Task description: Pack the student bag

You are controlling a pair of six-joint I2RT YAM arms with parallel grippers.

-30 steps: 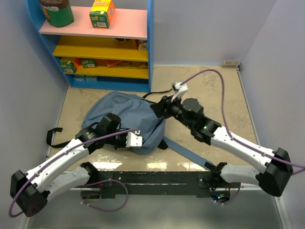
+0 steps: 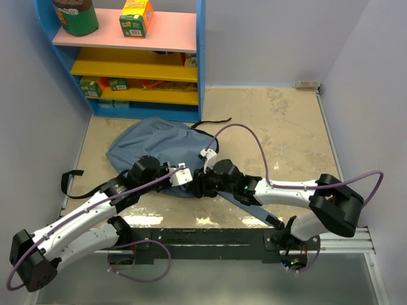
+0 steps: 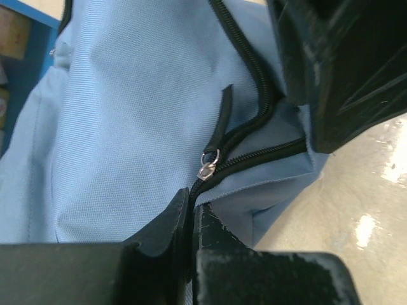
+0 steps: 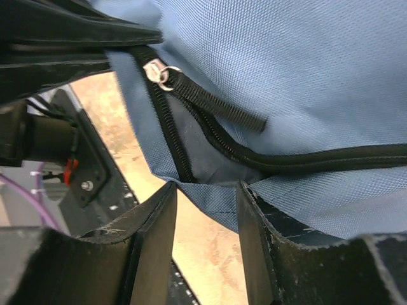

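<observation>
The blue-grey bag (image 2: 156, 143) lies on the table, its black zipper (image 3: 254, 76) parted near the corner. My left gripper is shut on the bag's edge at the zipper, just below the silver slider (image 3: 207, 170) with its black pull tab. My right gripper is open close beside it. A folded lip of the bag's fabric (image 4: 213, 198) lies at its fingertips and runs across the gap between them. In the top view both grippers meet over the bag's front right part and hide the zipper corner.
A blue shelf unit (image 2: 200, 63) with boxes on its tiers stands behind the bag. One strap (image 2: 245, 204) stretches towards the front right, another (image 2: 65, 182) lies at the left. Bare table (image 2: 280, 140) shows to the right.
My right gripper has come down and left from above the bag's right side to its front edge, beside the left gripper. The left arm has shifted a little towards the back.
</observation>
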